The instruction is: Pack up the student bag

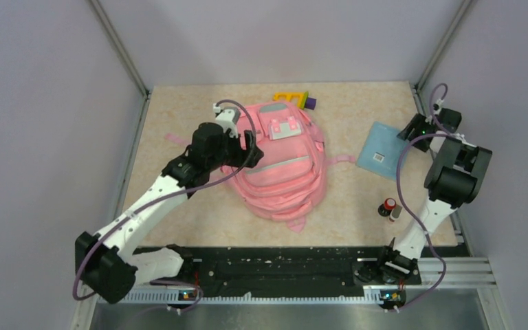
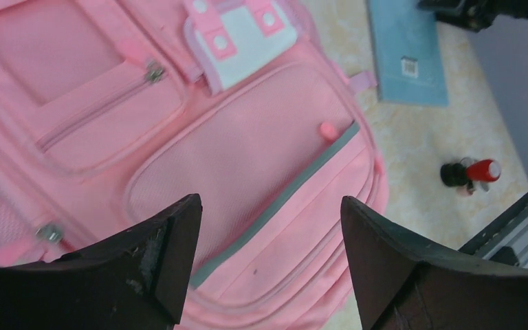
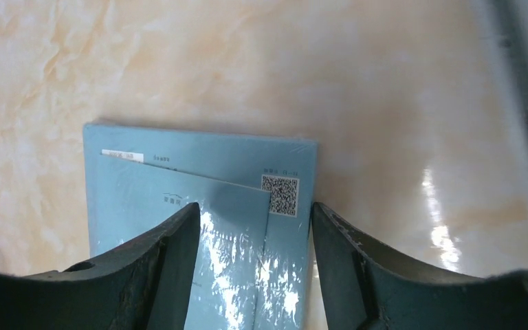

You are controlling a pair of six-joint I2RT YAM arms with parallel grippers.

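Observation:
A pink backpack (image 1: 285, 189) lies flat in the middle of the table. My left gripper (image 1: 252, 152) hangs open over its left part; in the left wrist view nothing is between the fingers. To the bag's right lies a flat blue book (image 1: 378, 155) with a small QR label. My right gripper (image 1: 410, 132) is at the book's far right corner. The right wrist view shows its fingers part open, one of the fingers (image 3: 337, 254) against the book's edge and the other over the cover (image 3: 247, 148). No grip on the book shows.
A red-capped dark bottle (image 1: 386, 207) stands at the front right beside a small pale item (image 1: 395, 214). A yellow toy-like thing (image 1: 289, 96) and a purple block (image 1: 310, 103) lie behind the bag. A pink strap reaches across the table between bag and book; the table's right edge is close to the right gripper.

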